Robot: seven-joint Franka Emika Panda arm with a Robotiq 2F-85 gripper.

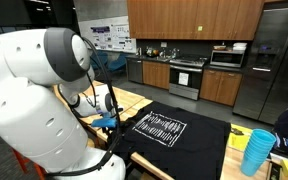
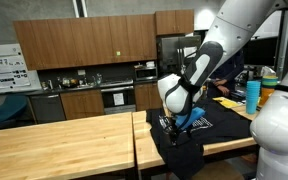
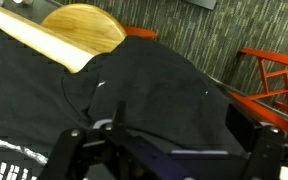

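A black cloth with a white printed pattern, likely a garment, lies spread on the wooden table. In exterior view 2 part of that cloth drapes over the table's near edge and hangs down. My gripper is low by the edge, close to the cloth. Seen from the wrist, the gripper stands open above a dark fold of the cloth, its fingers apart. No cloth shows clamped between them. In exterior view 1 the arm hides the fingertips.
Blue cups stand stacked at the table's right side. An orange-red chair frame is beside the table edge below. Bare wood stretches wide to the left in exterior view 2.
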